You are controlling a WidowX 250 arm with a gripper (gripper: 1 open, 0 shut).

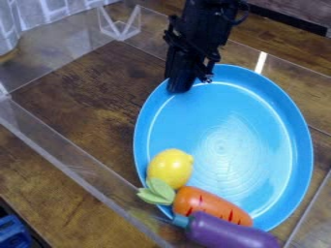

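Observation:
A blue plate (233, 136) fills the right middle. On its lower left lie a yellow lemon (169, 167) and an orange carrot (211, 207) with pale leaves. A purple eggplant (233, 232) lies below the carrot at the plate's lower edge. My black gripper (181, 76) reaches down from the top to the plate's upper left rim; its fingertips are dark and blurred, so whether anything is between them is unclear.
Clear wall pieces border the wooden tray floor (77, 102), which is bare at the left. A blue object (11, 232) sits outside at the lower left corner.

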